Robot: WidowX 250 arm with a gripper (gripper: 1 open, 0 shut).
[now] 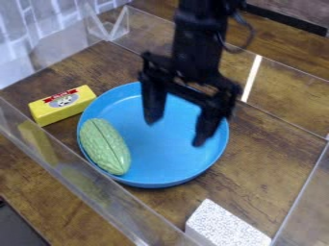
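Observation:
My dark gripper (182, 113) hangs over the blue plate (167, 163), open, its fingers spread and blurred. Left of it on the plate lies a pale green ridged oblong (104, 145), like a corn cob or melon.
A yellow box (62, 106) lies left of the plate. A white speckled block (225, 227) is at the bottom right. Clear walls edge the wooden surface (270, 144), which is bare right of the plate.

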